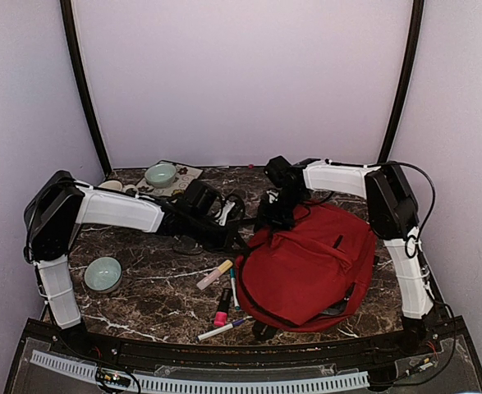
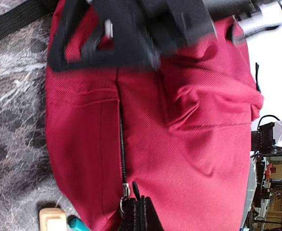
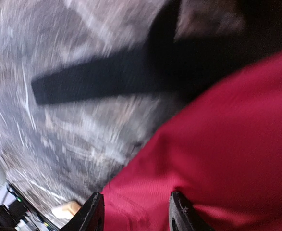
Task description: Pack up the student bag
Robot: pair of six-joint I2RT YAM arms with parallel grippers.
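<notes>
The red bag (image 1: 306, 279) lies on the right half of the marble table, a zipper (image 2: 122, 144) along its near flap. My left gripper is shut at the bag's left edge, by the zipper pull (image 2: 126, 190); whether the pull is between its fingertips is unclear. My right gripper is part open above the bag's upper left edge, its fingers apart over red fabric. A yellow highlighter (image 1: 214, 274), a pink marker (image 1: 222, 306), a teal pen (image 2: 78, 224) and a white marker (image 1: 216, 332) lie left of the bag.
A pale bowl (image 1: 103, 274) stands at the front left, another bowl (image 1: 160, 175) at the back left. A black strap (image 3: 88, 77) lies on the table beside the bag. The table's middle left is largely clear.
</notes>
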